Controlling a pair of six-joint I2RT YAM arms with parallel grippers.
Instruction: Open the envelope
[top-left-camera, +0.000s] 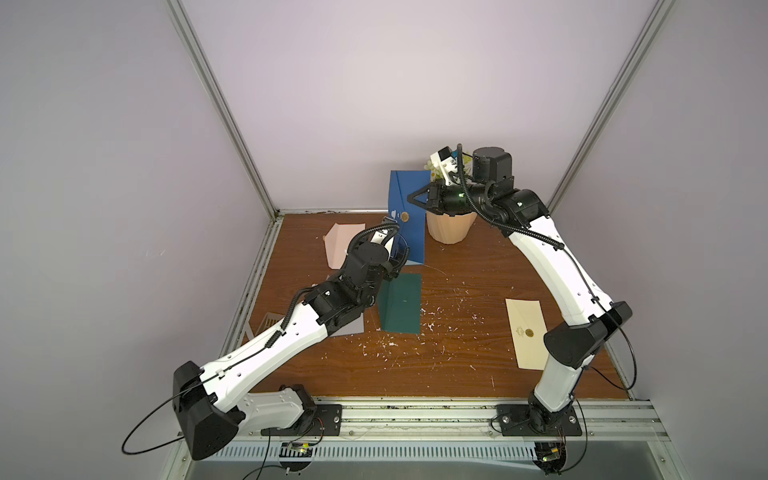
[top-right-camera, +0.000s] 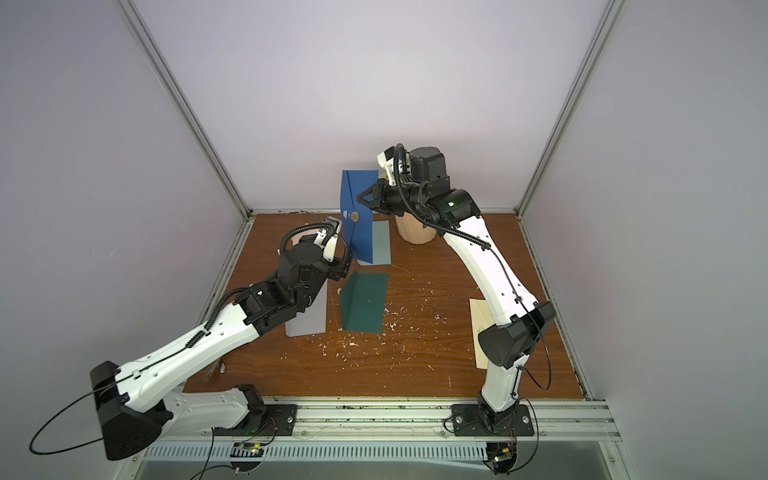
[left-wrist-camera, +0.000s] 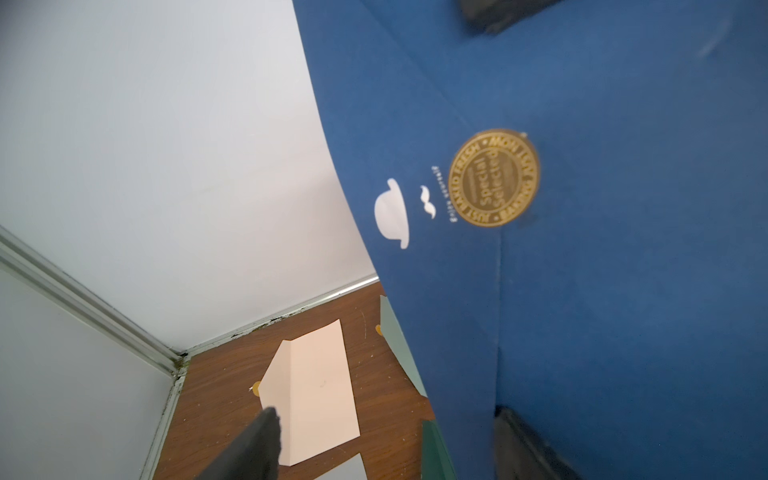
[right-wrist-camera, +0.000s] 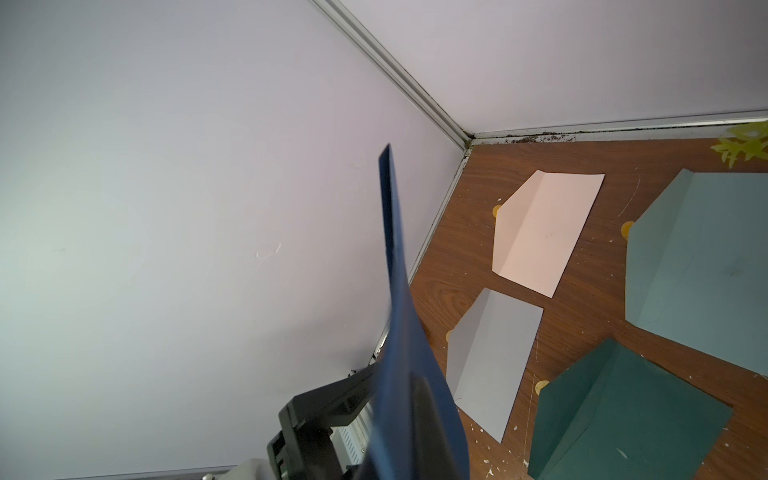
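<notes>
The blue envelope (top-left-camera: 415, 232) hangs upright above the table, its round gold seal (left-wrist-camera: 494, 177) facing my left wrist camera. My right gripper is shut on its upper part, and the envelope appears edge-on in the right wrist view. One dark right finger (left-wrist-camera: 504, 11) shows at the top of the left wrist view. My left gripper stands partly open at the envelope's lower flap side. One left finger (left-wrist-camera: 524, 452) overlaps the envelope near the flap's edge; whether it is under the flap I cannot tell. The flap's tip lies at the seal.
On the table lie opened envelopes: pink (right-wrist-camera: 550, 232), grey (right-wrist-camera: 496, 360), dark green (right-wrist-camera: 632, 416) and light teal (right-wrist-camera: 704, 256). A cream envelope (top-left-camera: 527, 334) lies at the right. A flower pot (top-left-camera: 450, 228) stands behind my right gripper. Paper scraps litter the middle.
</notes>
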